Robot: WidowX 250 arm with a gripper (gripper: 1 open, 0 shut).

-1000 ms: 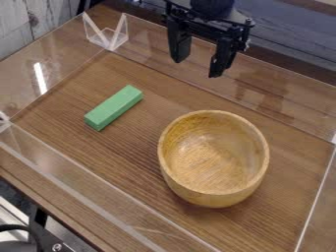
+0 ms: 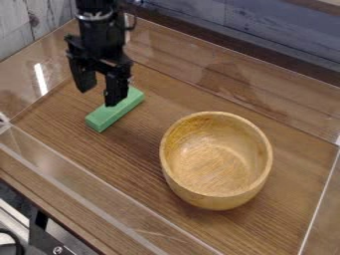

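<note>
My gripper [image 2: 99, 75] is at the upper left, dark and pointing down, its two fingers apart with nothing seen between them. Just below and to the right of it, a green block [image 2: 114, 109] lies flat on the wooden table [image 2: 159, 209]. A large tan round bowl [image 2: 216, 154] stands on the right side of the table.
The back and far right of the table are clear wood. Blue surfaces [image 2: 285, 25] border the table at the top. Free room lies in front of the green block.
My gripper has moved from the back right, above the bowl, leftward to beside the green block. The block and bowl look unmoved.
</note>
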